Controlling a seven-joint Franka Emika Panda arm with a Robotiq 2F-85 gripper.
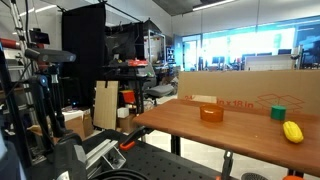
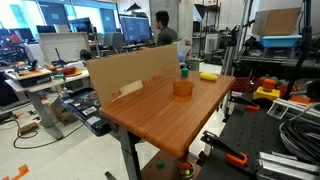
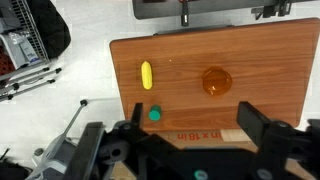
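An orange bowl (image 1: 211, 113) (image 2: 182, 88) stands on the wooden table (image 1: 240, 135); seen from above in the wrist view, the bowl (image 3: 216, 81) appears empty. To its left there lies a yellow object (image 3: 147, 74), long and rounded, also seen in the first exterior view near the table's right side (image 1: 292, 131). A small green cup-like item (image 3: 155, 113) (image 1: 278, 112) is close to the cardboard side. High over the table, my gripper is open, its dark fingers wide apart and nothing between them. Neither exterior view shows the gripper clearly.
A cardboard panel (image 1: 240, 88) (image 2: 150, 75) walls off the table's far side. One pale strip (image 3: 235, 135) lies by that edge. Bare wood (image 2: 170, 118) leaves free room around the objects. A dark frame rail (image 3: 225, 8) runs along the opposite edge.
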